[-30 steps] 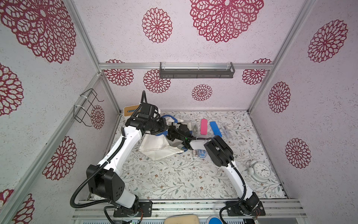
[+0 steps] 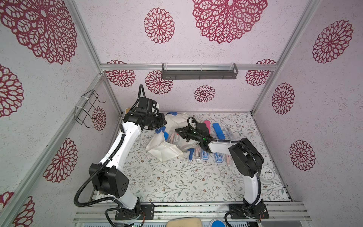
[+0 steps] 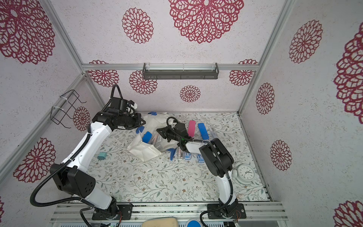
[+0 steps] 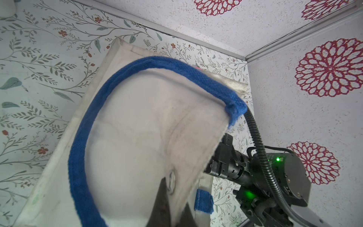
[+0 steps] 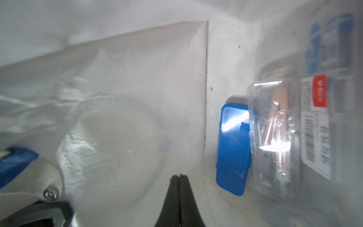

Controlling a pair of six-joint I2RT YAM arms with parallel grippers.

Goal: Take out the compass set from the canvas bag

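Observation:
A cream canvas bag [image 2: 160, 150] with blue handles lies open mid-table. My left gripper [image 2: 161, 123] is above it; in the left wrist view its fingers appear shut on the canvas edge, beside a blue handle [image 4: 81, 147]. My right gripper is shut with nothing visible between its fingertips, over the bag's opening. Inside, the right wrist view shows a blue case [image 5: 232, 147], a clear case with a pink compass [image 5: 274, 151] and a labelled clear box [image 5: 317, 143] at the right.
Pink [image 3: 191, 128] and blue [image 3: 202, 131] cases and several clear boxes lie right of the bag. A clock [image 3: 246, 174] stands at the front right. The front middle of the table is clear.
My left gripper has risen slightly with the bag's edge, opening the bag. My right arm has shifted, its elbow now farther right.

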